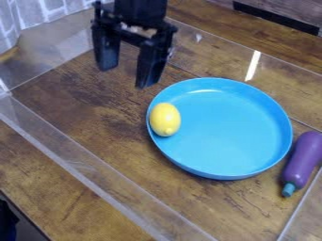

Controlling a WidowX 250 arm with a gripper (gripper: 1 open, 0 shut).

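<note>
My dark gripper (130,58) hangs over the back middle of the wooden table, its two fingers spread wide apart with nothing seen between them. Below it and to the right, a yellow egg-shaped object (164,120) lies in the left part of a round blue plate (233,127).
A purple cylindrical object with a teal tip (302,158) lies at the right edge, beside the plate. The wooden table (75,113) is clear on the left. A transparent strip runs along the front left.
</note>
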